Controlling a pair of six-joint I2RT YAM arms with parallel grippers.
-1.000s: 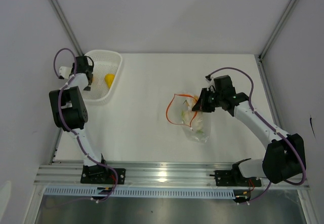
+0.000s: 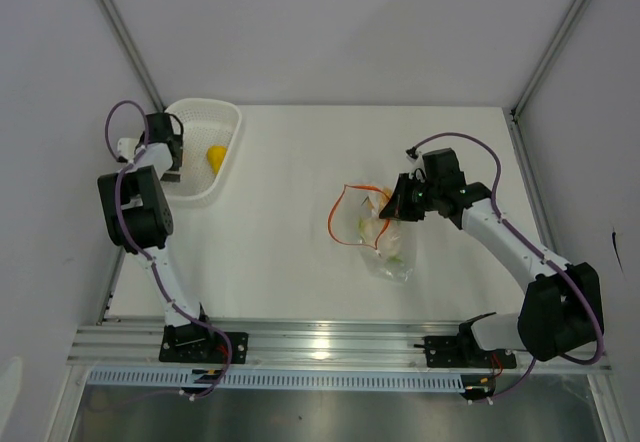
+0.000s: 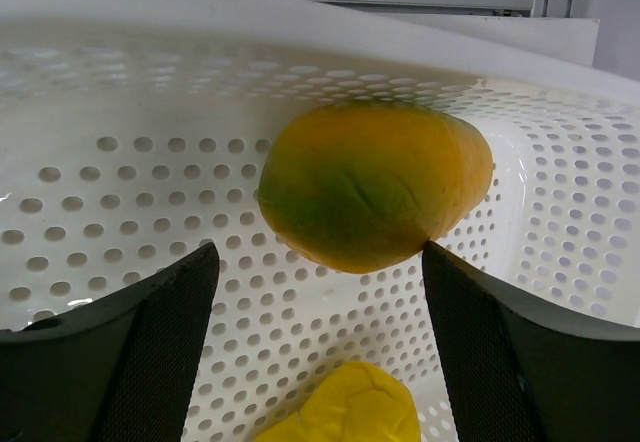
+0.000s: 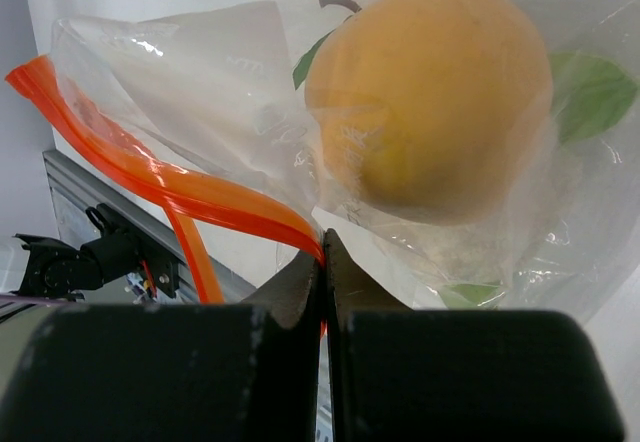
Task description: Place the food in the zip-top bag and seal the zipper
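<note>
My left gripper is open over a green-orange mango (image 3: 370, 182) in the white basket (image 2: 230, 122), a fingertip close to or touching the fruit. A yellow food item (image 2: 215, 157) (image 3: 350, 412) lies beside it. At centre right is the clear zip top bag (image 2: 390, 262) with an orange zipper (image 4: 220, 194), holding a round orange fruit (image 4: 430, 92) with green leaves. My right gripper (image 2: 392, 210) is shut on the bag's zipper edge at its opening.
The white table (image 2: 280, 212) is clear between basket and bag. A metal rail (image 2: 310, 332) runs along the front edge, and grey walls surround the sides and back.
My left gripper has shifted very slightly within the basket over the mango. The right arm and the bag have not moved.
</note>
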